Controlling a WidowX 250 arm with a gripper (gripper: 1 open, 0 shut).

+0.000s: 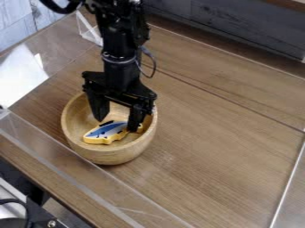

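Note:
A round wooden bowl (112, 153) sits on the table at the left of the view. Inside it lies a yellow and blue object (103, 134) with dark markings. My black gripper (119, 111) reaches down from the top over the bowl, open, its fingers low at the bowl's opening. The right finger partly hides the yellow object's right end; whether it touches it is unclear.
The wooden table (226, 125) is clear to the right of the bowl. Clear panels run along the near left and right edges. A grey wooden wall (226, 27) stands behind.

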